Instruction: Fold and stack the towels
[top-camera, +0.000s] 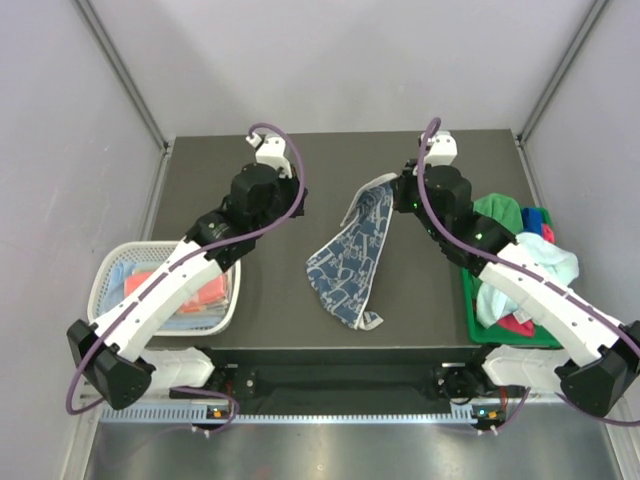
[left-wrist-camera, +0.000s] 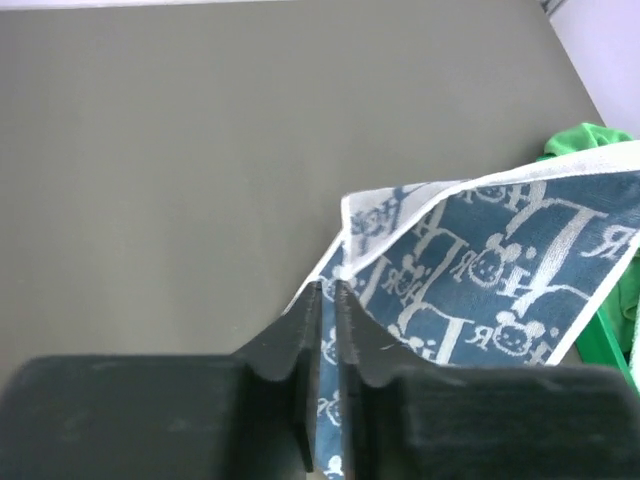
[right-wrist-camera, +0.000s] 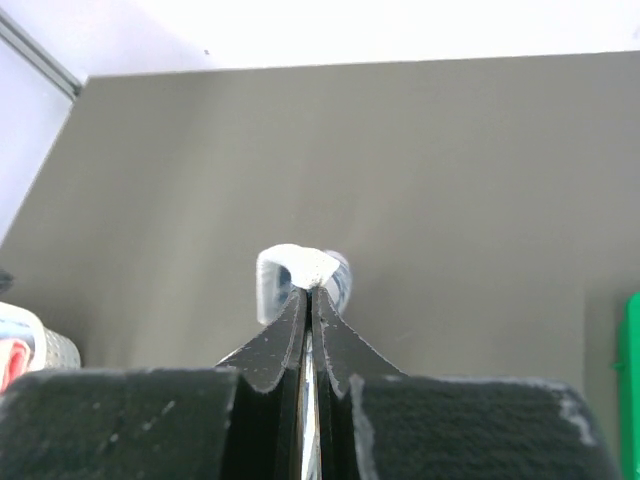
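Observation:
A blue patterned towel with white edging (top-camera: 350, 260) hangs from my right gripper (top-camera: 402, 195), its lower end near the table's front middle. In the right wrist view that gripper's fingertips (right-wrist-camera: 300, 320) are shut on the towel's white edge (right-wrist-camera: 300, 262). My left gripper (top-camera: 292, 198) is held left of the towel, apart from it in the top view; in the left wrist view the towel (left-wrist-camera: 500, 270) hangs beyond its fingertips (left-wrist-camera: 326, 290), which stand close together with a narrow gap and hold none of it that I can see.
A white basket (top-camera: 98, 295) with folded pink and light-blue cloths stands at the front left. A green bin (top-camera: 475, 320) with green, white, blue and red towels is at the right. The back of the grey table (top-camera: 330, 160) is clear.

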